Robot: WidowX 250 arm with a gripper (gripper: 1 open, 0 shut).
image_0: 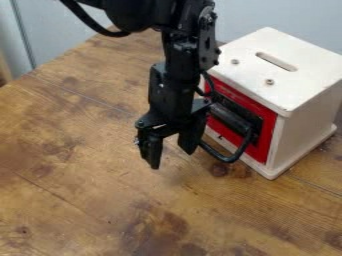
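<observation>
My black gripper hangs fingertips-down just above the wooden table, left of the front of a white box with a red front. The gripper is seen partly side-on, and how far apart its fingers stand is unclear. The box's dark centre panel and a black loop like a handle are partly behind or beside the arm.
The table is bare to the left and in the foreground. A light wall stands at the back. The box takes up the right side, close to the arm.
</observation>
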